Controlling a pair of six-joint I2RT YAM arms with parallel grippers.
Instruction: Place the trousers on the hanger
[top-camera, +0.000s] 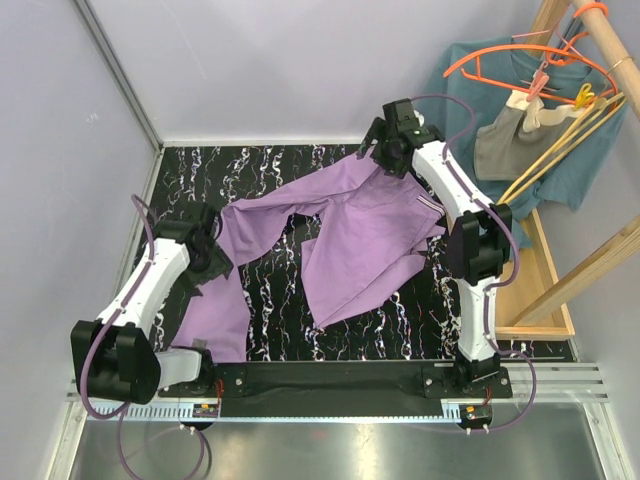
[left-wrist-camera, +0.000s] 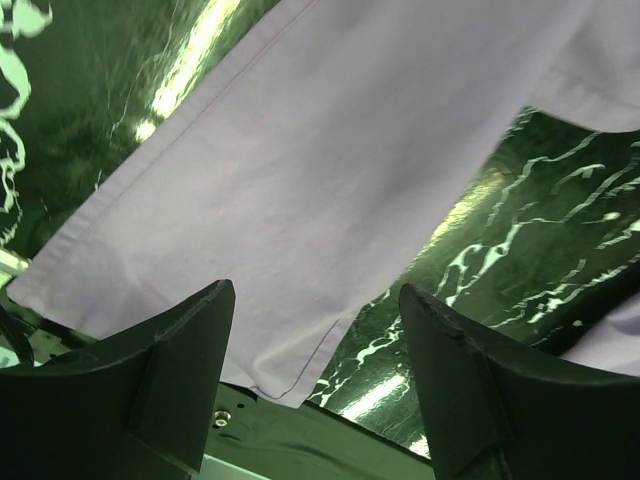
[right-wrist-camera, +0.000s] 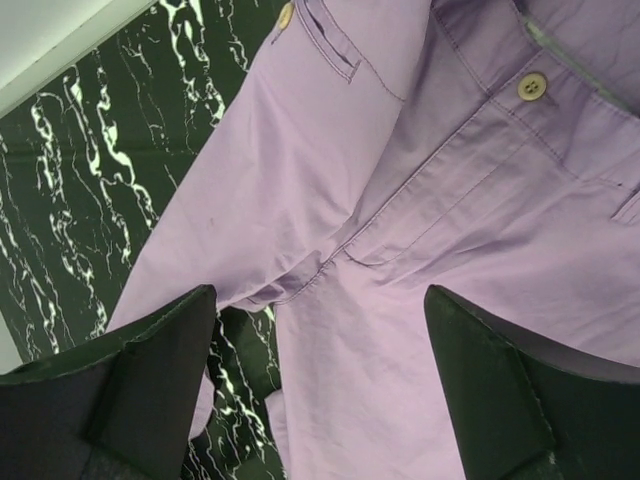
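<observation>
Purple trousers (top-camera: 360, 235) lie crumpled and spread on the dark marbled table, one leg stretching to the front left. Above that leg's lower part hangs my left gripper (top-camera: 212, 277), open; in the left wrist view the leg's hem end (left-wrist-camera: 270, 360) shows below and between its fingers, not gripped. My right gripper (top-camera: 380, 165) is open above the waist end at the back. The right wrist view shows the waistband button (right-wrist-camera: 532, 86) and a pocket ahead of its spread fingers. An orange hanger (top-camera: 500, 48) hangs on the wooden rack at the upper right.
A wooden rack (top-camera: 545, 290) fills the right side, with a teal garment (top-camera: 460, 75), a grey cloth (top-camera: 500, 150) and yellow hangers (top-camera: 570, 145) on it. Walls close in the back and left. Bare table (top-camera: 270, 310) shows between the trouser legs.
</observation>
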